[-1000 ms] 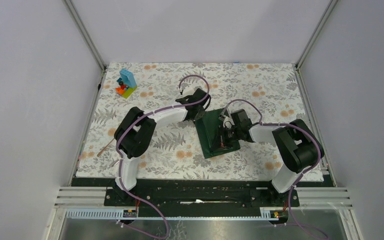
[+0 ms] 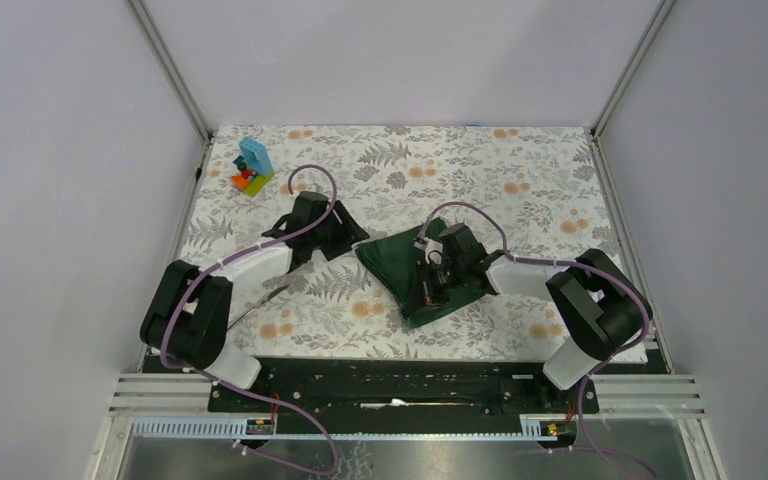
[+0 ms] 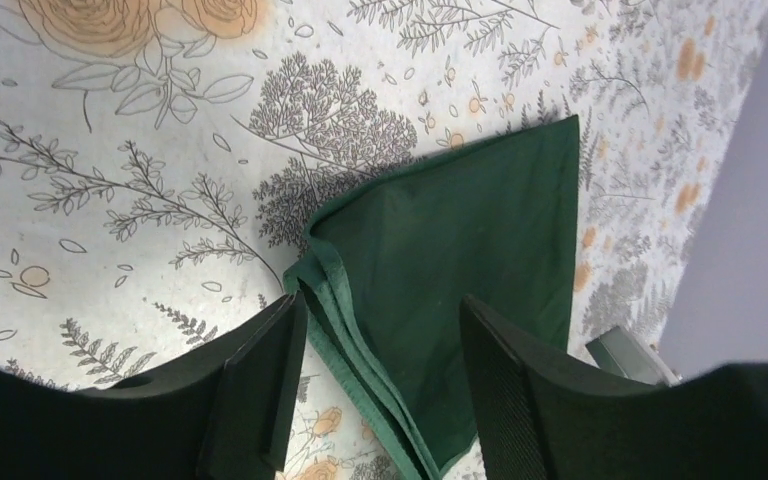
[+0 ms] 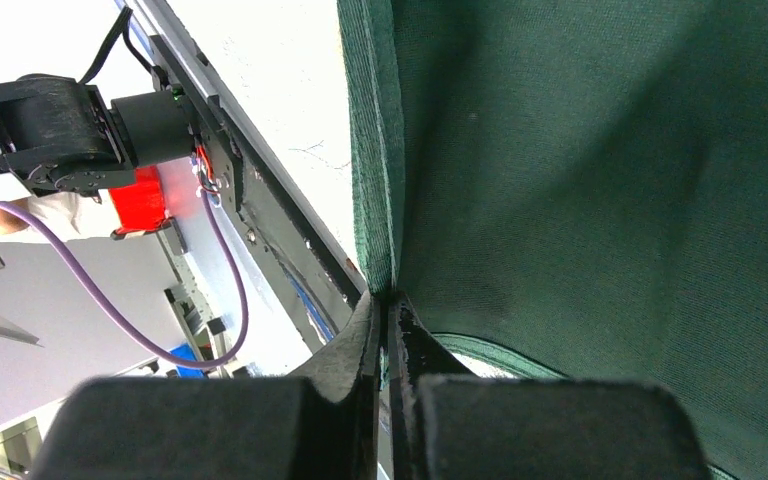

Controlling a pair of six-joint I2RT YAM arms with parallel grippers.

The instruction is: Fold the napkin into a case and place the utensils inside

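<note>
The dark green napkin (image 2: 394,256) lies folded at the table's centre, a narrow doubled strip along its left edge. My left gripper (image 2: 350,236) is by the napkin's upper-left corner; in the left wrist view its fingers stand open, with the napkin (image 3: 430,240) below and nothing visibly held. My right gripper is shut on the napkin's folded edge (image 4: 372,140). A long thin utensil (image 2: 260,304) lies on the left of the table, partly under the left arm.
A colourful toy block set (image 2: 252,163) sits at the back left. The patterned tablecloth (image 2: 520,180) is clear at the back and right.
The left gripper has moved left, away from over the napkin, and now stands open. The right gripper has shifted slightly left and toward the front, with the napkin moving along.
</note>
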